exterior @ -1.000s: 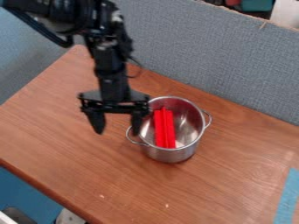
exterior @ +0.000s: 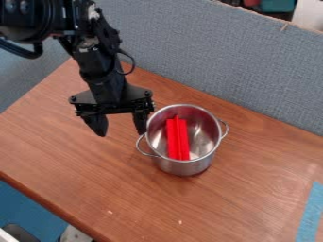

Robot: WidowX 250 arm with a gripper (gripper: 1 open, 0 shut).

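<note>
My black gripper [exterior: 119, 122] hangs open just left of a steel pot [exterior: 183, 166], its fingers pointing down with nothing visible between them. The pot has two wire handles and stands on the wooden table. Two red bar-shaped objects [exterior: 178, 138] lie side by side inside it.
The wooden table [exterior: 89, 170] is clear in front and to the right. A grey padded wall [exterior: 228, 57] runs along the back. A strip of blue tape [exterior: 309, 213] is at the right edge.
The gripper moved slightly left from beside the pot. The pot and red bars look unchanged.
</note>
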